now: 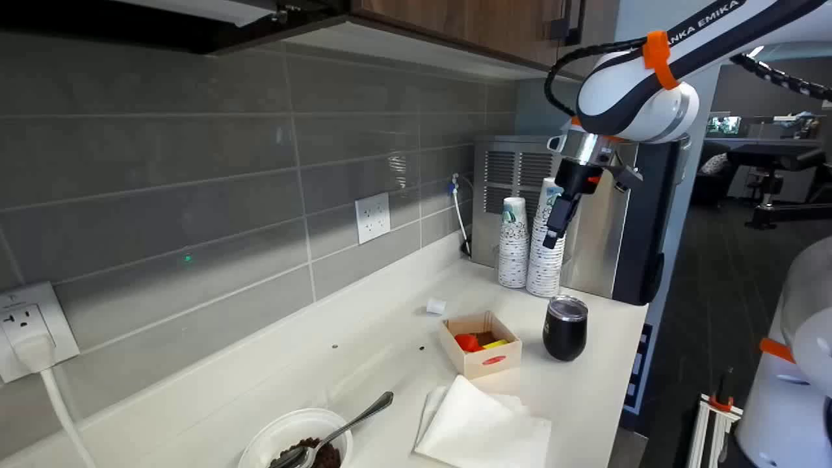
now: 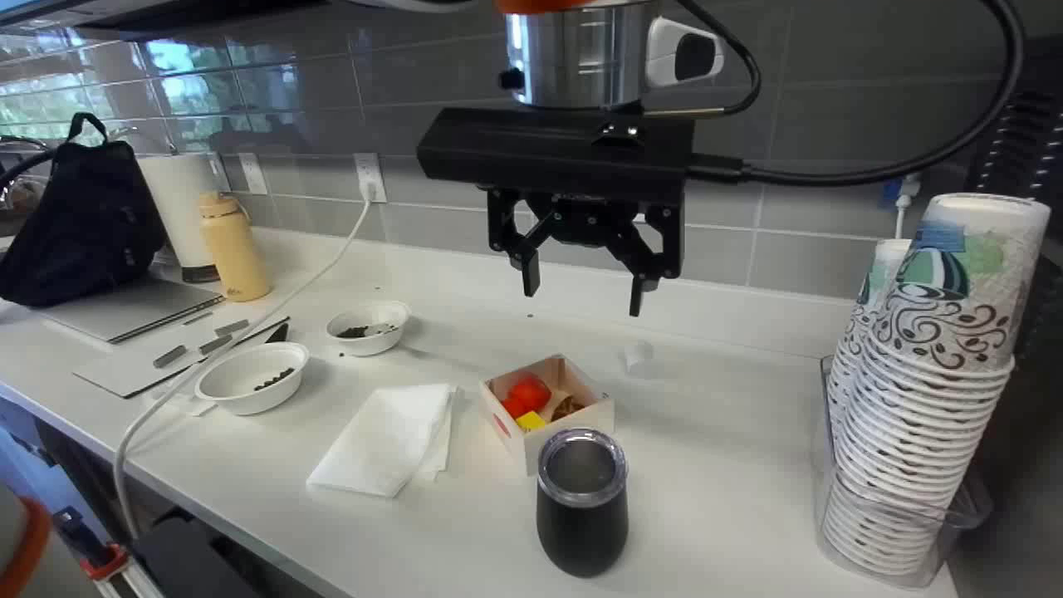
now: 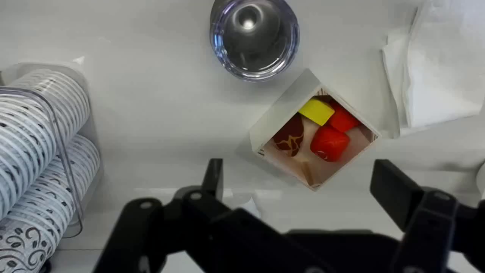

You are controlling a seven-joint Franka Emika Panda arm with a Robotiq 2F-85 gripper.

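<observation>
My gripper (image 2: pixel 585 299) hangs open above the counter, with empty space between its fingers. Below it in exterior view 2 stands a small light box (image 2: pixel 511 437) holding red pieces (image 2: pixel 528 392), a yellow piece (image 2: pixel 531 420) and something brown. From the wrist camera, the box (image 3: pixel 276 119) appears beyond the fingertips, with a yellow block (image 3: pixel 316 111), a red block (image 3: pixel 330 143) and a dark red patterned piece (image 3: pixel 291 136) inside. A black lidded tumbler (image 2: pixel 583 513) stands upright close to the box, apart from the gripper.
Stacked paper cups (image 2: pixel 918 419) rise at the right end. Folded napkins (image 2: pixel 384 438) lie left of the box, with two white bowls (image 2: pixel 254 379) farther left. A small white item (image 2: pixel 639 359) rests behind the box. Overhead is a cabinet (image 1: pixel 468 31).
</observation>
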